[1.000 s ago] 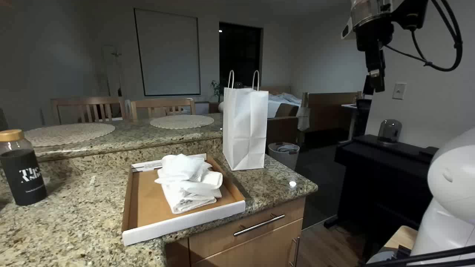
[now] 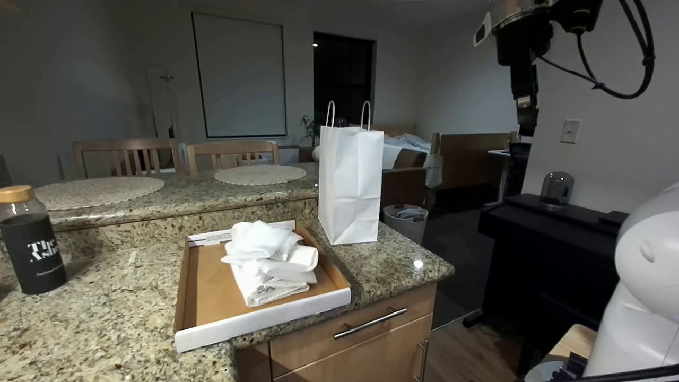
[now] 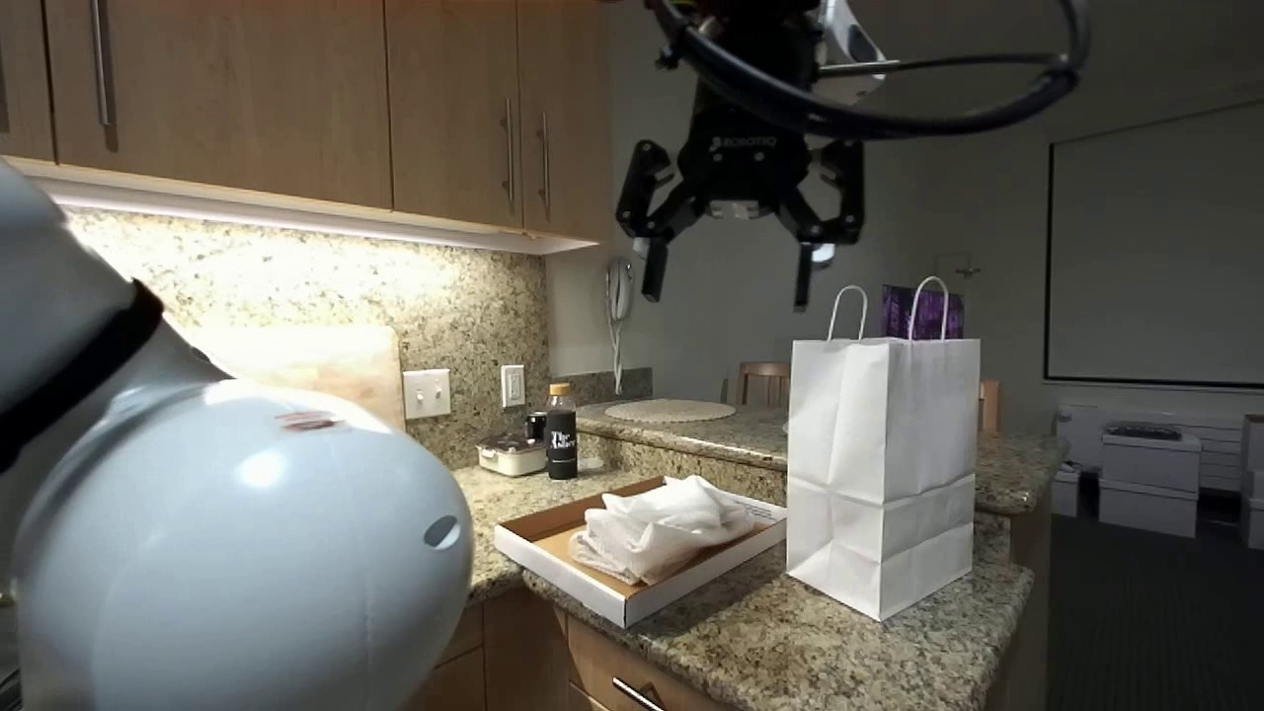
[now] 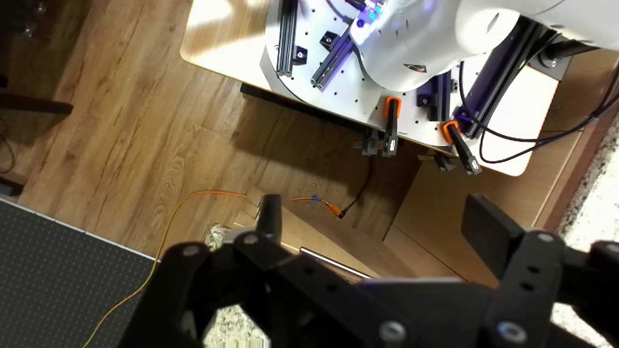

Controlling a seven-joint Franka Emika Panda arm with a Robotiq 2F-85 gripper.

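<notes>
My gripper hangs in the air, its fingers spread wide and empty. In the wrist view its dark fingers stand far apart over the floor, with no object between them. A white paper bag with two looped handles stands upright on the granite counter. Beside it lies a shallow cardboard tray with a white rim. Crumpled white cloth or wrapping is piled in this tray; what it is made of I cannot tell. In exterior view 2 the gripper is higher than the bag and apart from it.
A dark bottle with a wooden cap stands left of the tray. Behind is a raised ledge with woven placemats. A drawer handle juts below the counter edge. The wrist view shows the robot's base table and an orange cable.
In exterior view 1 the arm's gripper end has shifted slightly left. The bag, tray and white pile have stayed where they were.
</notes>
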